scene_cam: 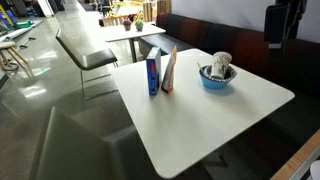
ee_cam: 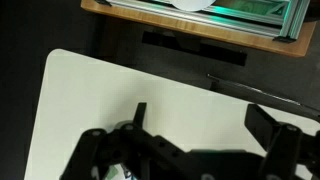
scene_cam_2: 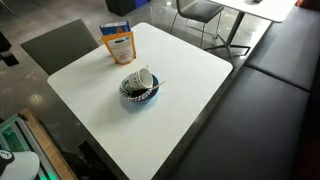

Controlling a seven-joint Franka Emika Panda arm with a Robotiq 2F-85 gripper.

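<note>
In the wrist view my gripper is open, its fingers wide apart over bare white tabletop with nothing between them. Exterior view 1 has the gripper (scene_cam: 277, 40) high at the upper right, well above the table and clear of everything on it. A blue bowl (scene_cam: 214, 84) rests on the white table (scene_cam: 190, 125), and a pale patterned cup (scene_cam_2: 143, 77) lies tilted in it. A thin stick also lies in the bowl, poking out past the rim. Farther along the table, a blue box (scene_cam: 153, 72) and an orange-and-white pouch (scene_cam_2: 121, 47) stand upright, close together.
A dark bench (scene_cam_2: 248, 120) runs along one side of the table, and a chair (scene_cam: 85, 55) stands near the opposite side. Close to the robot is a wood-edged stand (ee_cam: 200, 25). Much of the tabletop around the bowl is free.
</note>
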